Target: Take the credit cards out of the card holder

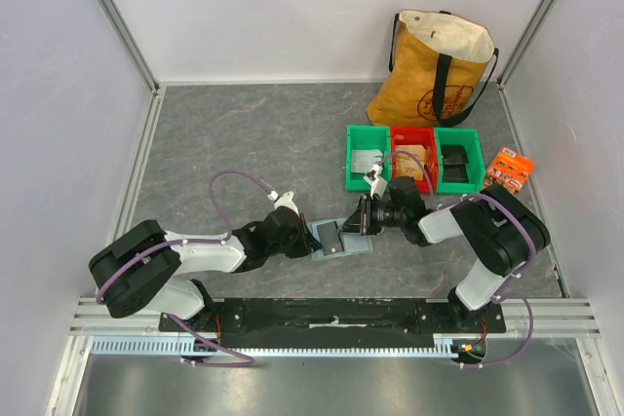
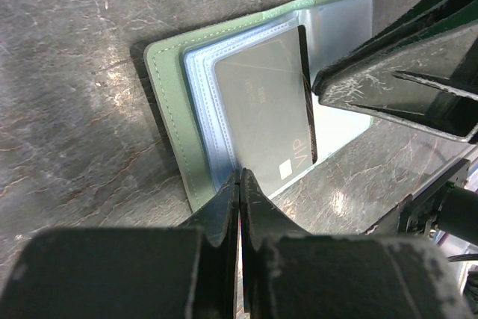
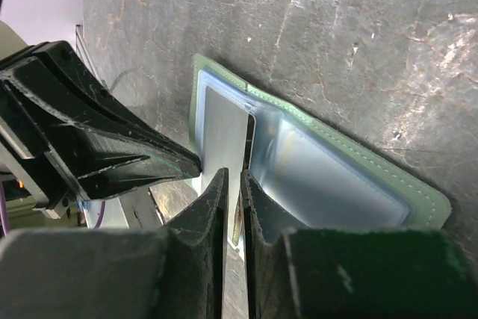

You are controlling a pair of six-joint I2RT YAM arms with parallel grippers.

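The card holder [image 2: 175, 128] lies spread open on the table, green outside with pale bluish clear pockets inside. A grey card [image 2: 261, 102] marked VIP sits in one pocket, its dark edge sticking out toward the middle. My left gripper is shut at the holder's near edge by that pocket; nothing clearly shows between its tips. Over the card's protruding edge, my right gripper is also shut, and whether it touches the card cannot be told. The clear pocket [image 3: 328, 177] on the other half shows no distinct card.
Behind the holder stand a green bin [image 1: 359, 182], a red bin [image 1: 426, 187] and another green bin [image 1: 478, 182], each with something inside. An orange packet [image 1: 509, 170] and a yellow bag [image 1: 419, 65] are farther right and back. The left table area is free.
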